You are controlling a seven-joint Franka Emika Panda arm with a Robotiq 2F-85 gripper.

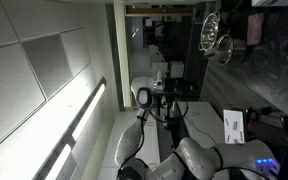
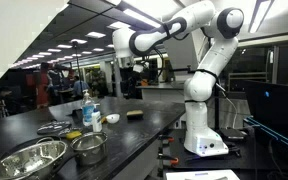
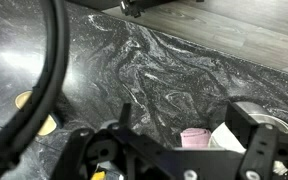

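Observation:
My gripper hangs open above the dark speckled counter, bare surface showing between its spread fingers and items just below the gap. In the wrist view a pink item lies below the gap, beside a white rounded object partly hidden by the right finger. Exterior view 2 has the arm reaching over the counter, with the gripper clear of the items below. There a bottle stands near a white cup, and a yellowish block lies farther right.
A wide metal bowl and a metal pot occupy the counter's near left. A yellowish round item is partly covered by a black cable in the wrist view. The counter's middle right looks free.

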